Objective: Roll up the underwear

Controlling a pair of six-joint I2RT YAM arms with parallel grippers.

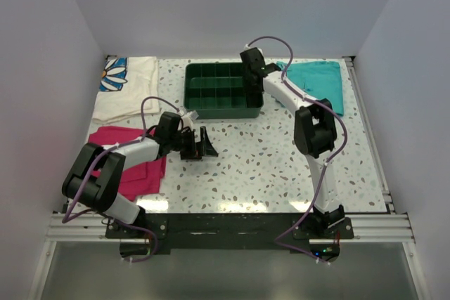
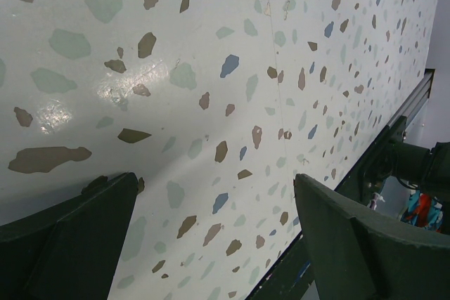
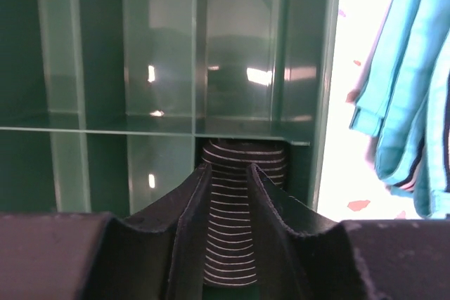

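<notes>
A dark rolled underwear with thin pale stripes (image 3: 230,244) lies in the box's near right compartment in the right wrist view. Over that compartment hangs my right gripper, its fingertips parted by a small gap; the striped cloth shows between and beyond them. Part of the roll is hidden by the fingers. In the top view the right arm covers this corner of the box. My left gripper stands wide open above bare speckled table, nothing between its fingers.
The green divided box (image 1: 223,113) stands at the back centre, its other visible compartments empty. Folded teal cloth (image 1: 327,79) lies to its right, a cream cloth (image 1: 144,86) to its left, red cloth (image 1: 151,184) at front left. The table's centre and right are otherwise clear.
</notes>
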